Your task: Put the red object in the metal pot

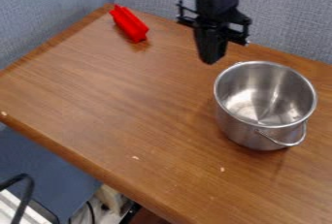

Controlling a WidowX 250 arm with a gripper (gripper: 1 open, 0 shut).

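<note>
The red object (128,23), a small elongated piece, lies on the wooden table near the back left corner. To the right stands the metal pot (265,123), upright with its open mouth facing up; the part of its inside that shows looks empty. My dark gripper (213,53) hangs over the back of the table, between the two and nearer the pot, just beyond its far left rim. No red shows at the fingertips. The fingers overlap in this view, so their spacing is unclear.
The table's middle and front (123,107) are clear. Grey padded walls (52,19) close off the back and left. Cables (19,184) lie below the table at the front left corner.
</note>
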